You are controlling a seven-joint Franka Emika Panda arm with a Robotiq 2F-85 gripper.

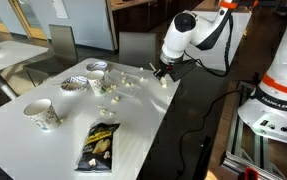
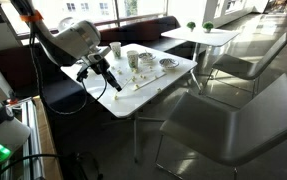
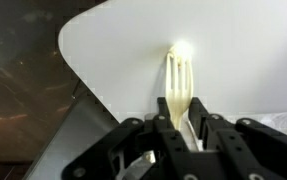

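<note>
In the wrist view my gripper is shut on a fork (image 3: pixel 179 80), whose tines point away from the fingers over the white tabletop. A small pale piece (image 3: pixel 183 48) shows right at the tine tips; whether it is speared or only touching I cannot tell. From the first exterior view, the gripper (image 1: pixel 163 72) hangs low over the table's right edge, with a small pale bit (image 1: pixel 164 83) just below it. The fork is too small to make out there.
Several pale bits lie scattered mid-table. Two cups (image 1: pixel 42 114) (image 1: pixel 97 79), two patterned bowls (image 1: pixel 73 84) (image 1: pixel 96 66) and a black snack bag (image 1: pixel 98 147) stand left of the gripper. Grey chairs (image 2: pixel 231 121) flank the table. Bare tabletop (image 1: pixel 138 118) lies in front.
</note>
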